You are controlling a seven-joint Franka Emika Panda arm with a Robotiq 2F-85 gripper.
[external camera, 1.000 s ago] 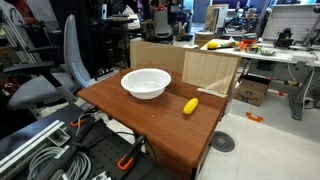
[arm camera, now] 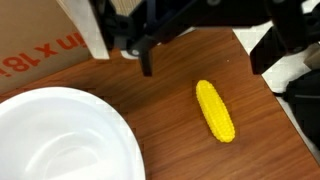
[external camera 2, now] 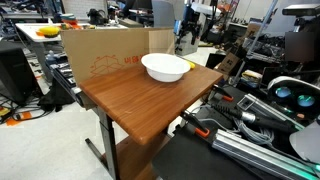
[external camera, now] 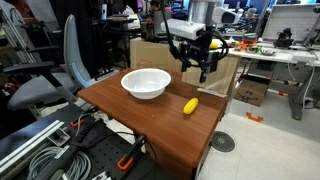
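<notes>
A yellow, corn-like object [external camera: 190, 106] lies on the brown table, right of a white bowl [external camera: 147, 83]. The wrist view shows the yellow object [arm camera: 215, 111] whole, its surface bumpy, with the bowl [arm camera: 65, 140] at the lower left. My gripper [external camera: 193, 72] hangs above the table, higher than the yellow object and apart from it. Its two dark fingers stand wide apart in the wrist view, so the gripper is open, and only bare table shows between them.
Cardboard panels [external camera 2: 105, 49] stand along one long edge of the table [external camera 2: 140, 100]. Bare tabletop surrounds the yellow object. A grey chair [external camera: 72, 60] is off to the left, and cables [external camera: 60, 155] lie on the dark surface in front.
My arm has come down over the table from above, from near the top of the view. Bowl and yellow object have stayed put.
</notes>
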